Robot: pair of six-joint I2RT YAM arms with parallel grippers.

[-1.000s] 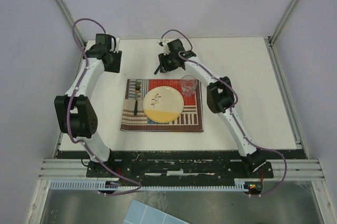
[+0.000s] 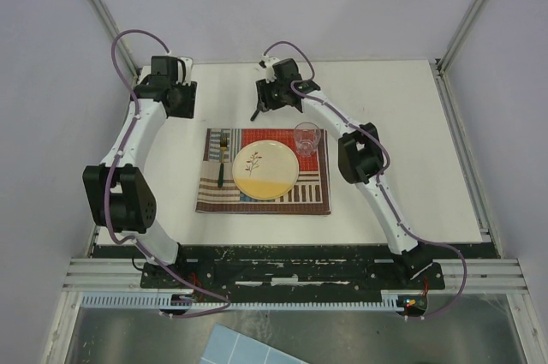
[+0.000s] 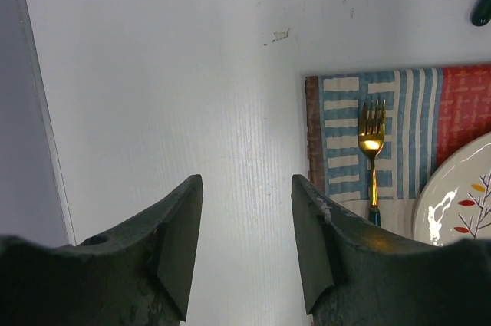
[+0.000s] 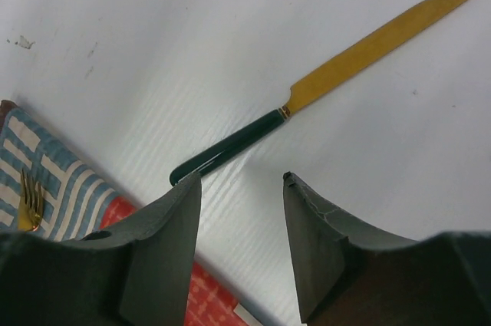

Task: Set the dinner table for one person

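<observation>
A knife with a dark green handle and gold blade (image 4: pixel 376 46) lies on the bare table behind the placemat (image 2: pixel 257 207). Over it hovers my open right gripper, its fingers apart; the knife's handle end shows near the left finger. On the mat's left part rests a gold fork (image 3: pixel 372 142) with a dark handle. The cream plate (image 2: pixel 265 170) with a leaf pattern sits mid-mat, and a clear glass (image 2: pixel 306 139) stands at the mat's back right. My left gripper is open above the bare table, left of the mat, with nothing between its fingers.
Bare white table (image 2: pixel 411 167) stretches to the right of the mat. Low walls (image 2: pixel 282 4) close off the back and both sides. The right arm (image 2: pixel 360 154) reaches in past the glass.
The right gripper has shifted slightly left and a little farther from the mat. The left arm has moved a bit to the left. The tableware has stayed put.
</observation>
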